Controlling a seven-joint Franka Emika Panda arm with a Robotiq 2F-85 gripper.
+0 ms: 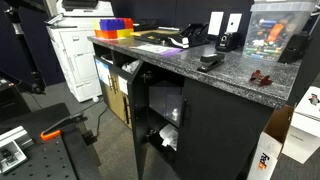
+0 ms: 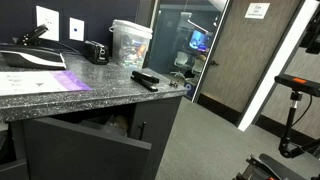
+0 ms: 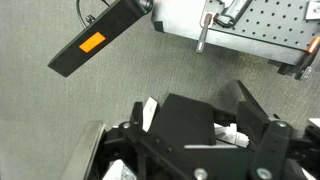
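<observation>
In the wrist view my gripper stands open at the bottom of the frame, its dark fingers (image 3: 105, 140) spread apart over the grey floor. A dark block lies in the middle between them; what it is, I cannot tell. A black cabinet has its door (image 1: 155, 110) ajar under the counter (image 1: 180, 58), with white items (image 1: 169, 135) inside. On the counter lie a black stapler (image 1: 212, 62), a small reddish-brown thing (image 1: 260, 78) and colored blocks (image 1: 116, 26). A clear bin (image 2: 130, 45) holds colorful pieces. The gripper cannot be made out in the exterior views.
A white box (image 1: 302, 125) stands at the right of the cabinet. The robot's perforated base plate (image 3: 265, 25) and a black part with an orange label (image 3: 92, 42) border the top of the wrist view. Open floor (image 2: 220, 130) lies beyond the counter's end.
</observation>
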